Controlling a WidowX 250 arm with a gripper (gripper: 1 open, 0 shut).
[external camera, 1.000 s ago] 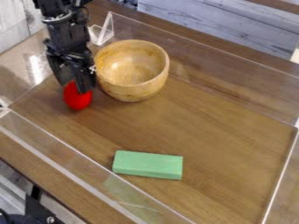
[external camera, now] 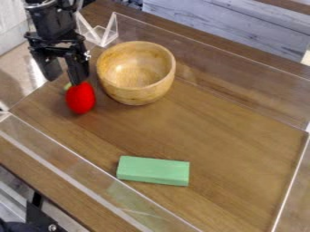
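A red rounded object (external camera: pixel 80 100) rests on the wooden tray floor at the left, just left of a wooden bowl (external camera: pixel 136 72). My black gripper (external camera: pixel 63 65) hangs above and behind the red object, at the bowl's left, open. Its fingertips are small and dark, so their exact place is hard to tell.
A green block (external camera: pixel 152 170) lies near the front. The right and middle of the wooden tray floor (external camera: pixel 230 118) are clear. Clear walls edge the tray, and a white wire-like piece (external camera: pixel 100 32) stands behind the bowl.
My gripper has moved up and left, away from the red object, which is now more exposed. The bowl and green block look unmoved.
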